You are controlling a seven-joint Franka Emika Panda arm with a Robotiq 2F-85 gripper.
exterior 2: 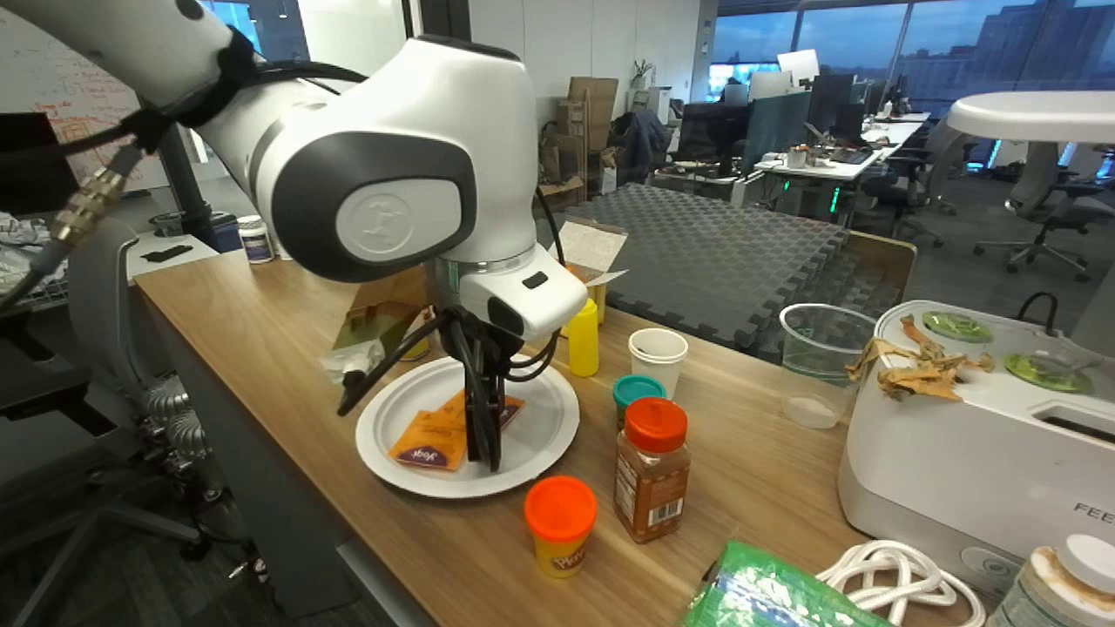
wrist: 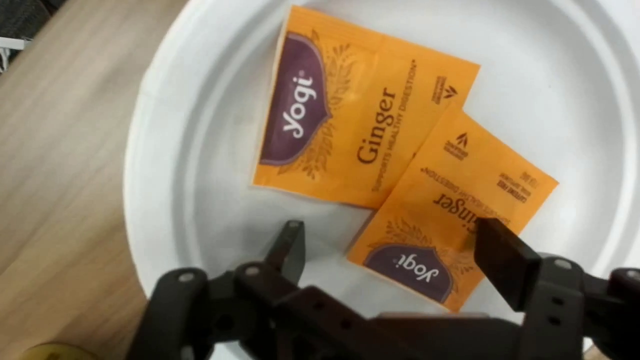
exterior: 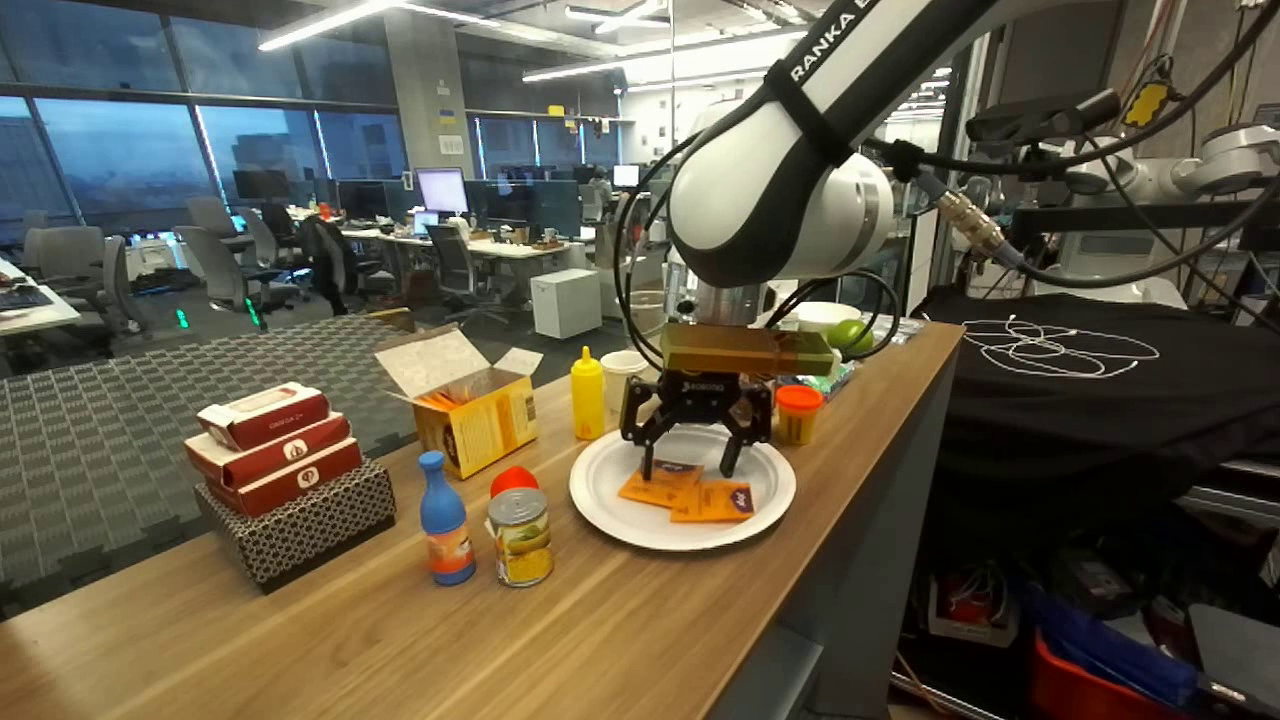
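Observation:
Two orange Yogi Ginger tea packets lie on a round white plate [exterior: 600,510]. In the wrist view, the upper packet [wrist: 360,114] is partly overlapped by the lower packet [wrist: 444,210]. My gripper stands open over the plate, its fingers spread and nothing held between them. There, the right fingertip [wrist: 501,240] covers a bit of the lower packet, while the left one [wrist: 292,246] is over bare plate. Whether the fingertips touch the plate or the packets cannot be told.
Left of the plate stand a can [exterior: 521,540], a blue bottle [exterior: 444,522] and an open yellow box [exterior: 492,420]. A yellow squeeze bottle [exterior: 587,396] is behind it. Close by, a Play-Doh tub [exterior 2: 561,522] and a spice jar [exterior 2: 653,470] stand upright. In exterior view 1, the counter's front is clear.

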